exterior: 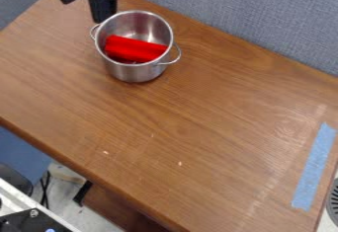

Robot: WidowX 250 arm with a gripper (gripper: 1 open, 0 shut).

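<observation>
A steel pot (145, 29) with two wire handles stands on the wooden table (199, 137) in the upper middle. Inside it lies a red cylindrical object (133, 48). The black gripper (87, 1) is at the top edge, up and to the left of the pot, partly cut off by the frame. Its two dark fingers hang apart, with nothing visible between them.
A strip of blue tape (313, 167) runs along the right side of the table, beside a round metal object at the edge. The table's middle and right are otherwise clear. Cables show past the lower left edge.
</observation>
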